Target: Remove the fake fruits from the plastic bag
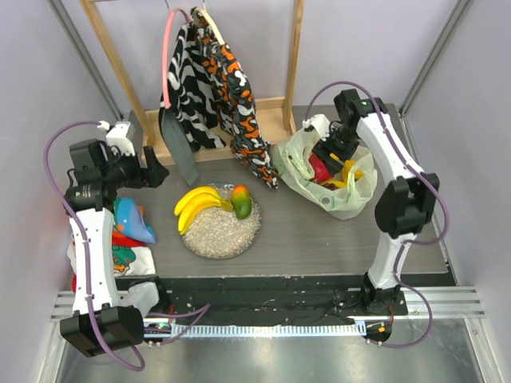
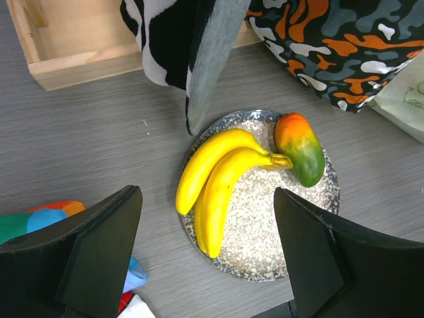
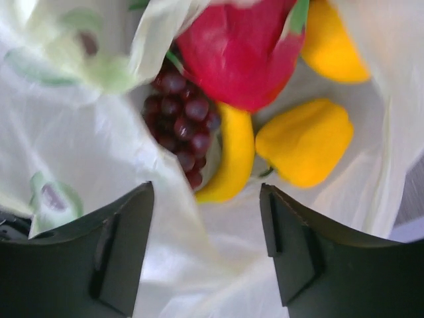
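The pale green plastic bag [image 1: 345, 206] stands at the right of the table, its mouth upward. Inside it lie a red fruit [image 3: 235, 59], dark grapes [image 3: 179, 119], a yellow banana [image 3: 233, 156] and a yellow fruit [image 3: 305, 142], with another yellow fruit [image 3: 334, 43] beyond. Over the bag's mouth, my right gripper has its fingers apart, nothing between them but the view of fruit and bag. My left gripper [image 1: 153, 167] hangs open and empty at the left. Bananas [image 2: 222, 182] and a mango [image 2: 299, 149] rest on the round speckled plate [image 2: 255, 255].
Patterned garments [image 1: 239, 104] hang from a wooden rack [image 1: 294, 56] behind the plate, close to the bag's left side. Colourful cloth items [image 1: 132, 223] lie at the left edge. Bare table [image 1: 311, 239] stretches between plate and bag.
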